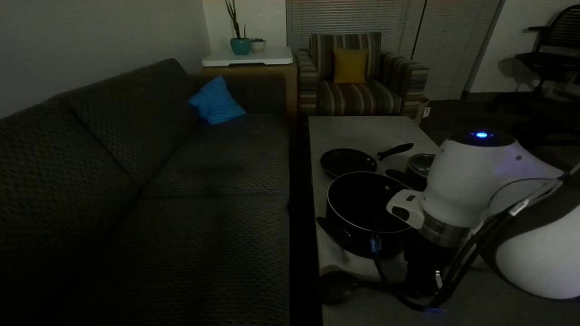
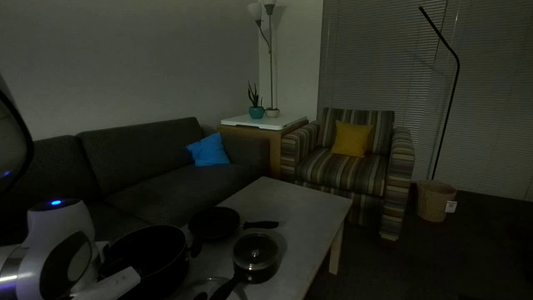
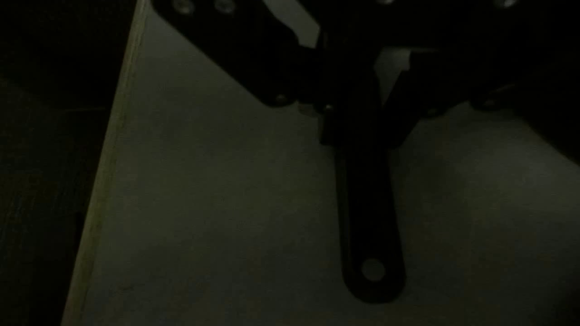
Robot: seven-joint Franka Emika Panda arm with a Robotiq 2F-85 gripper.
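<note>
A black spoon-like utensil (image 1: 338, 288) extends from my gripper toward the sofa side of the table in exterior view 1. In the wrist view its flat dark handle (image 3: 369, 217), with a hole at the end, runs down between the fingers, and my gripper is shut on it. Beside the arm stands a large black pot (image 1: 361, 201), its inside dark; exterior view 2 shows the same pot (image 2: 145, 257) partly behind the arm. The utensil's head lies in front of the pot in exterior view 1, apart from its opening. Its height above the table is hard to judge.
Behind the pot is a frying pan (image 1: 348, 161), with a lidded saucepan (image 2: 255, 255) to its side. A dark sofa (image 1: 217, 217) runs along the table's left edge.
</note>
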